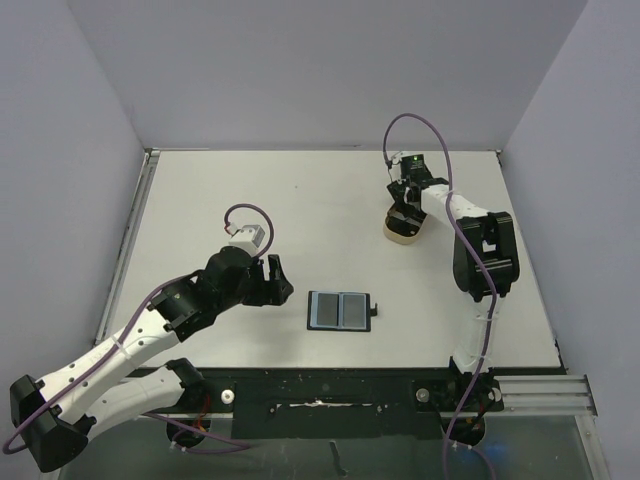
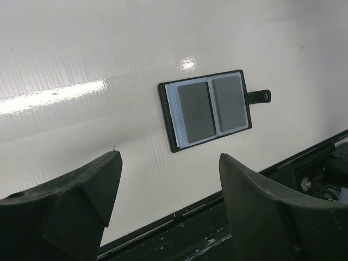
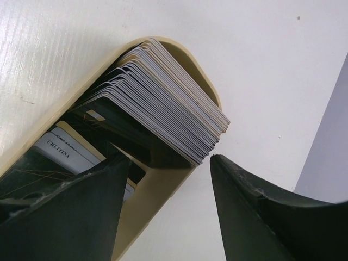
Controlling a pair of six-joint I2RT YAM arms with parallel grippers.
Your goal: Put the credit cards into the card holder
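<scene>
The card holder (image 2: 198, 109) lies open and flat near the table's front edge, its two clear pockets side by side and its strap pointing right. Behind it and to its left, my left gripper (image 1: 280, 281) hangs open and empty. A tan box (image 3: 151, 187) stands at the back right. Inside it, a packed row of credit cards (image 3: 163, 98) leans at one end, while a few dark and pale cards (image 3: 62, 149), one lettered CHLITINA, lie low at the other. My right gripper is open over the box, with no card clasped; its left finger (image 3: 103, 190) covers part of the lower cards.
Bare white tabletop (image 1: 250, 185) spreads between the box and the card holder. Grey walls close in the back and sides, and the dark robot base (image 1: 320, 405) borders the front edge.
</scene>
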